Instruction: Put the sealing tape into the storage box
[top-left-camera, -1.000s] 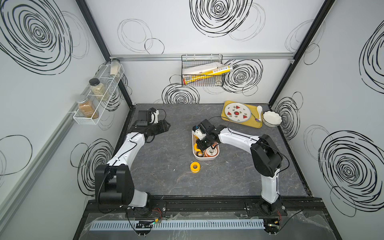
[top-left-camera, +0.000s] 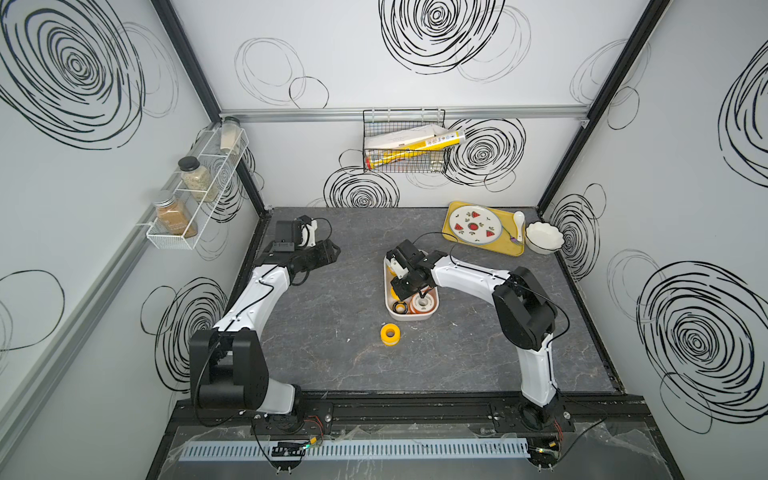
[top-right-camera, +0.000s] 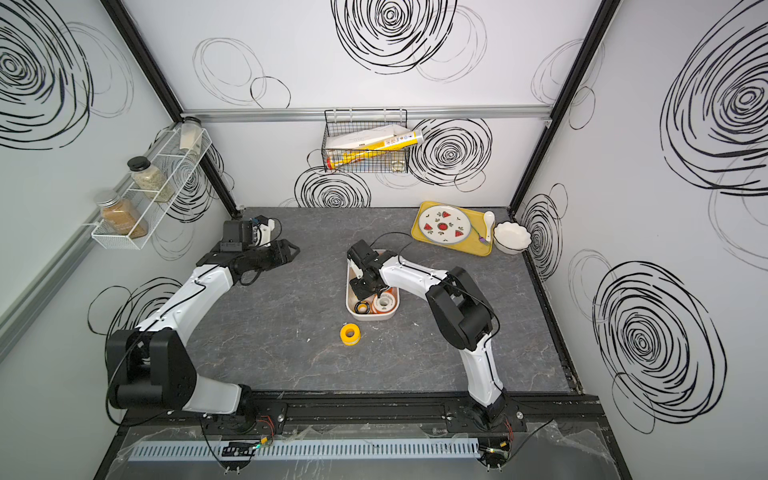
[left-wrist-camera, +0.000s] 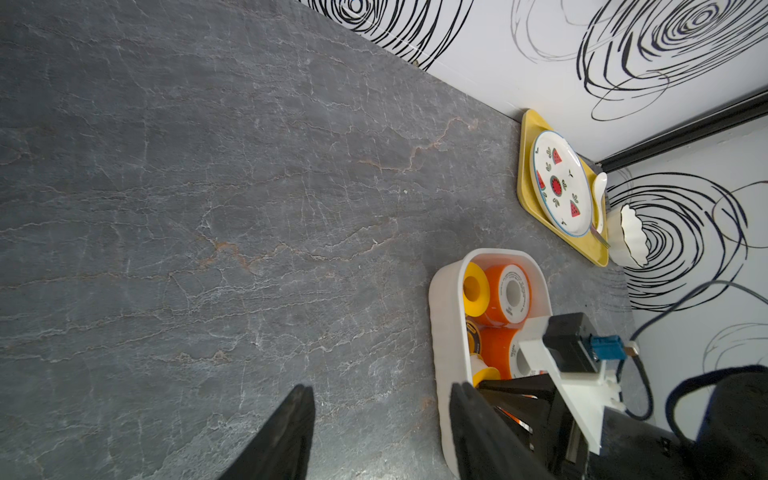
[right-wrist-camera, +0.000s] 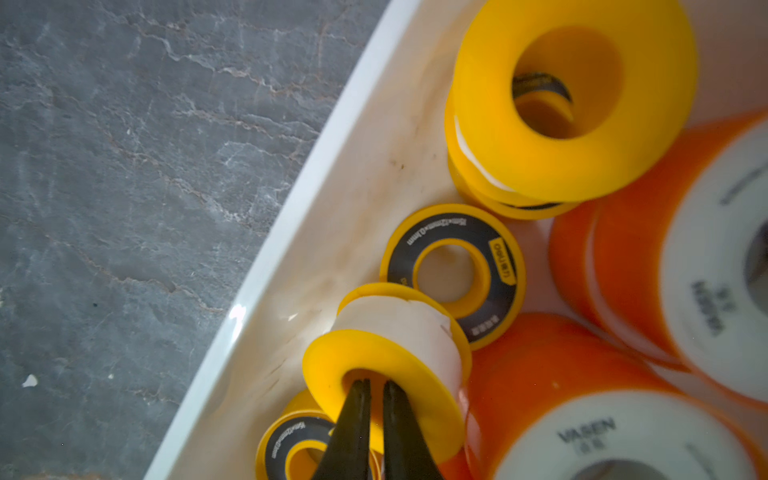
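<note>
A white storage box stands mid-table with several yellow and orange tape rolls inside. My right gripper reaches down into the box. Its dark fingers are nearly together at the hole of a tilted yellow-and-white tape roll, shut on the lower part of that roll's yellow rim. The tilted roll overlaps a flat yellow-and-black roll. Outside the box, one yellow tape roll lies flat on the table just in front of it. Over the left side of the table hangs my left gripper, open, its fingers apart and empty.
Large orange rolls fill the box's other side. A yellow tray with a plate sits at the back right beside a white bowl. Bare table lies between the left arm and the box.
My right arm has shifted slightly left over the box and covers a little more of its rolls. The left arm and the loose roll have not visibly moved.
</note>
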